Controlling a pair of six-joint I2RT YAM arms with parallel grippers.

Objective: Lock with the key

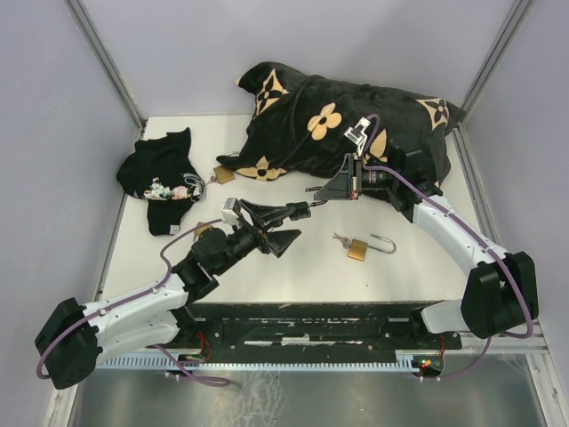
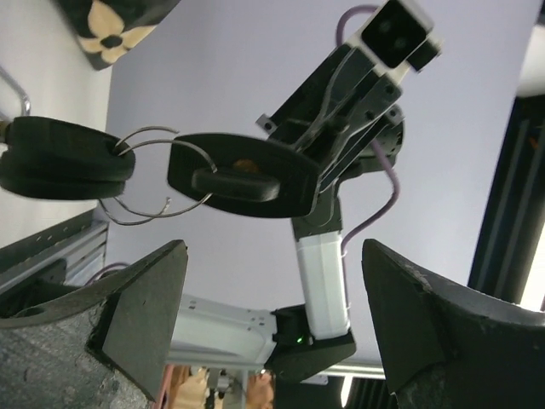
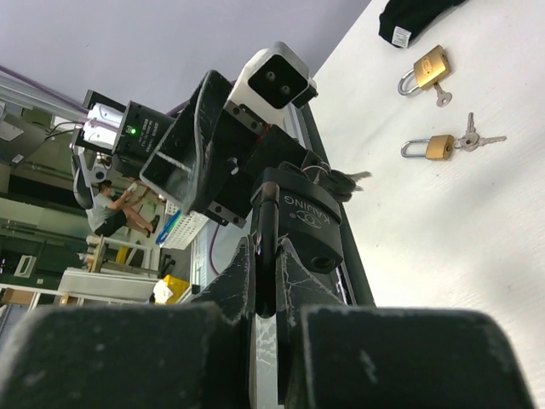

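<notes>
A black padlock (image 3: 298, 220) hangs sideways from its shackle (image 3: 266, 247), and my right gripper (image 1: 322, 196) is shut on that shackle. In the left wrist view the end face of the lock (image 2: 294, 173) looks toward my left gripper. A black-headed key (image 2: 234, 184) appears to sit in that face. Its wire ring (image 2: 146, 142) also carries a second dark key head (image 2: 64, 162). The left fingers (image 2: 140, 315) stand wide open with nothing between them, and the lock and key lie ahead of the gap. From above, the left fingertips are close beside the lock.
An open brass padlock (image 1: 356, 250) with keys lies at the right of the white table (image 1: 329, 280). Two smaller brass padlocks (image 3: 432, 66) (image 3: 440, 147) lie left. A black pouch (image 1: 164, 178) and a patterned black cushion (image 1: 342, 111) occupy the back.
</notes>
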